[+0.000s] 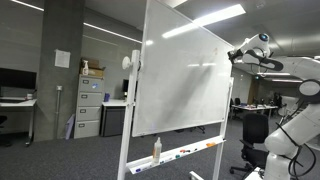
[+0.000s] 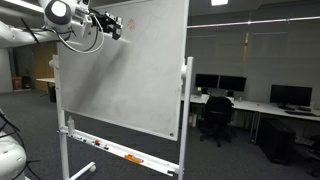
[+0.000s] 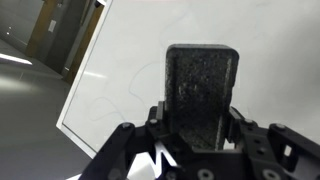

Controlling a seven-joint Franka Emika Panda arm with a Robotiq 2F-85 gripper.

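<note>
A dark, block-shaped eraser [image 3: 203, 85] with a worn, greyish face is held in my gripper, which is shut on it. In the wrist view it stands in front of the whiteboard [image 3: 118, 50], hiding part of the surface. Thin, faint lines show on the board left of the eraser. In exterior view 2, the gripper [image 2: 114, 27] is at the upper part of the whiteboard [image 2: 120, 85], just left of some reddish marks [image 2: 131, 25]. Whether the eraser touches the board cannot be told. Exterior view 1 has the gripper [image 1: 234, 55] at the board's right edge.
Below the board runs a tray [image 1: 172, 157] carrying a spray bottle [image 1: 157, 150] and several markers. An orange item [image 2: 133, 158] lies on it too. Office chairs [image 2: 215, 118] and desks with monitors stand behind, with open carpet between.
</note>
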